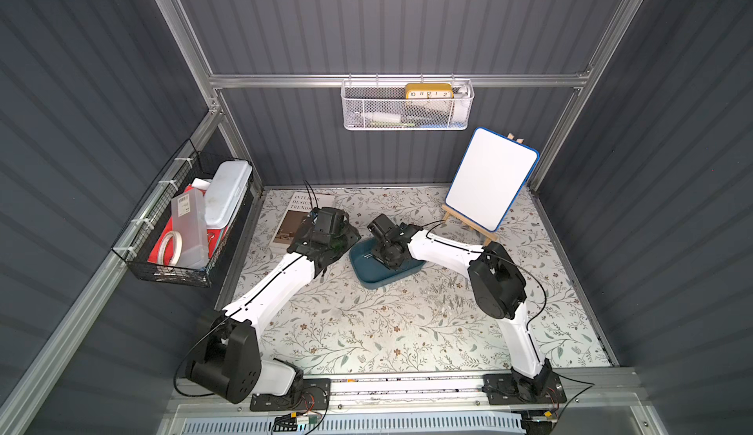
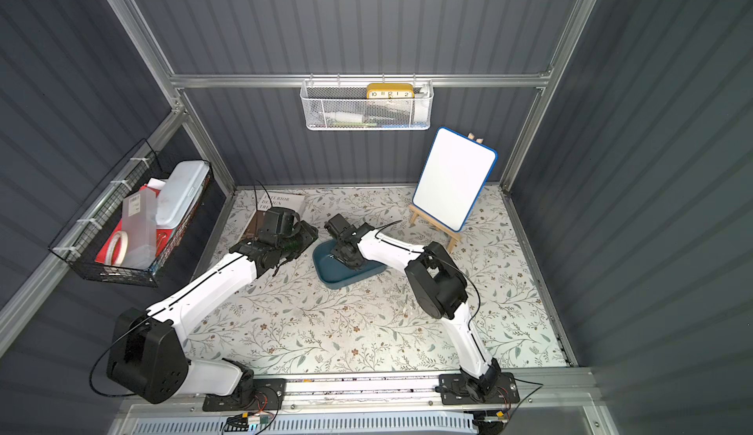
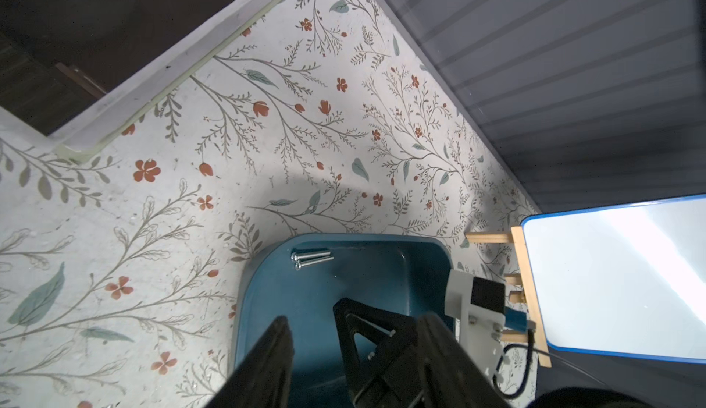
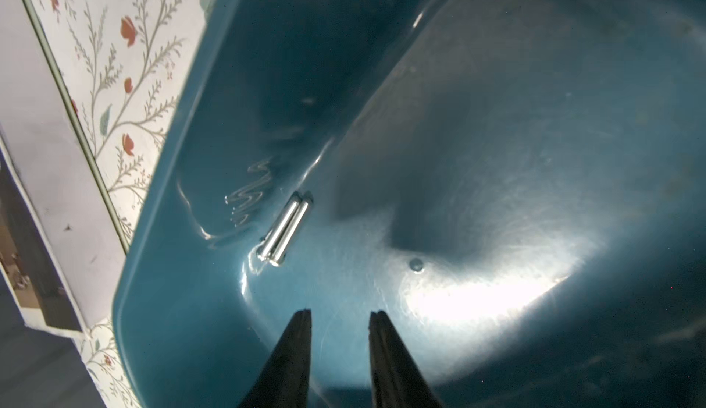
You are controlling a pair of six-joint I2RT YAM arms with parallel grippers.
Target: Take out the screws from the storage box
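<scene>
Screws [image 3: 312, 261] [image 4: 286, 227] lie side by side inside the blue plastic box [image 1: 380, 280] [image 2: 341, 282], at its edge. My right gripper [image 1: 378, 254] is low inside the box, fingers part open with nothing between them, just short of the screws in the right wrist view. My left gripper [image 1: 341, 246] is raised at the box's left, fingers apart and empty; the right gripper's body shows below it in the left wrist view.
A book [image 2: 255, 215] lies at the back left, a whiteboard [image 1: 490, 180] on an easel stands back right. A wire basket [image 1: 200, 274] hangs on the left wall, a mesh basket [image 1: 368, 121] on the back wall. The table's front is clear.
</scene>
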